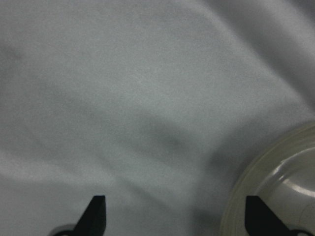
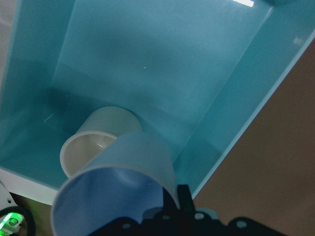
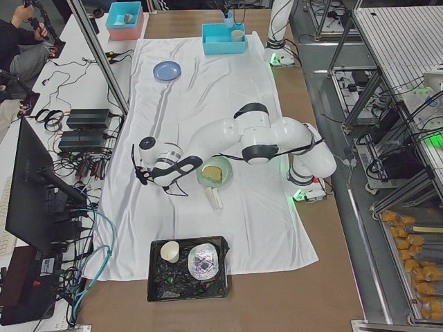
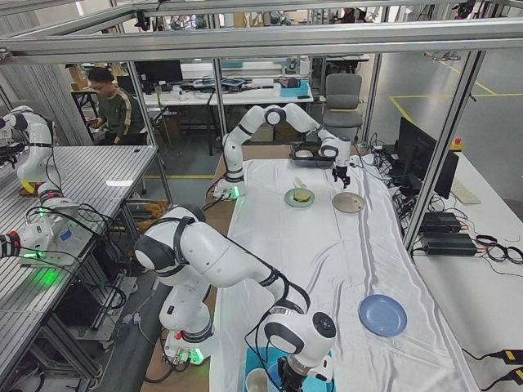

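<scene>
My left gripper stands open over the white cloth, beside a beige plate (image 1: 280, 196), which is also in the camera right view (image 4: 348, 204). My right gripper grips a blue cup (image 2: 108, 191) by its rim, tilted, over a turquoise bin (image 2: 162, 59). A white cup (image 2: 83, 147) lies in that bin. A green plate (image 3: 225, 173) with a yellow item (image 3: 212, 172) sits near the middle.
A blue plate (image 3: 167, 69) lies toward the far end. A black tray (image 3: 159, 283) holds a cream cup and a foil dish. Much of the cloth is clear.
</scene>
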